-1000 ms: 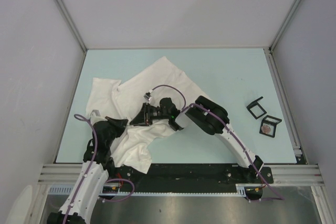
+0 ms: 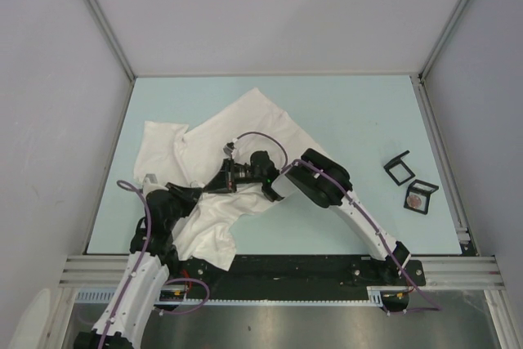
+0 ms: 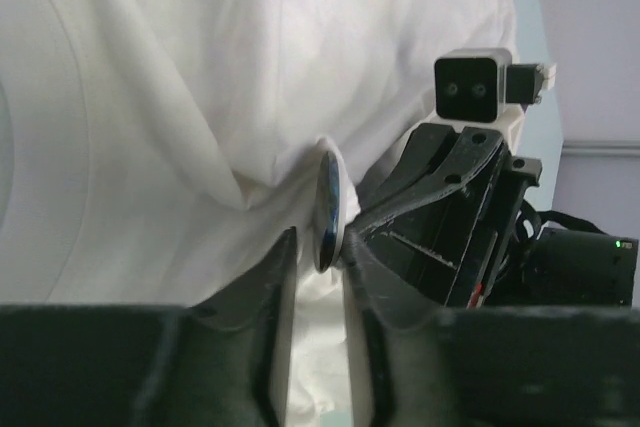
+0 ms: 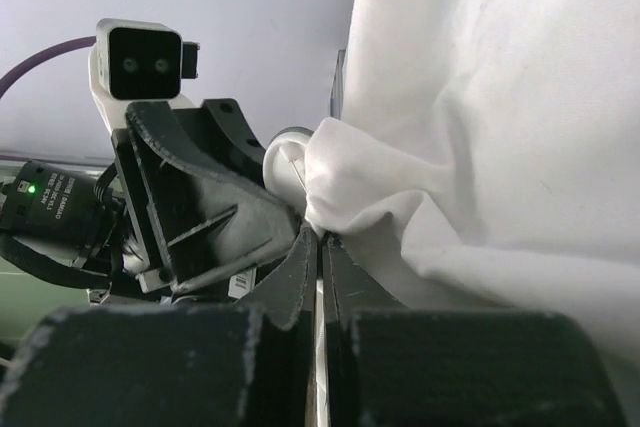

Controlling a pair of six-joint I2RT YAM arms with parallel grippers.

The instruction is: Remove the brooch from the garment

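Observation:
The white garment lies crumpled under both arms. A round metal brooch, edge-on in the left wrist view, sits on a pinched fold; the right wrist view shows its rounded rim behind the cloth. My right gripper is shut at that fold, beside the brooch. My left gripper is at the brooch's lower end from the other side, its blurred fingertips apart by a small gap; whether they touch it I cannot tell. In the top view the two grippers nearly meet over the garment's lower left.
Two small open black boxes lie at the table's right, one with a pinkish object inside. The table's back right area is clear.
My left gripper has shifted very slightly to the right toward my right gripper. The garment and boxes look unchanged.

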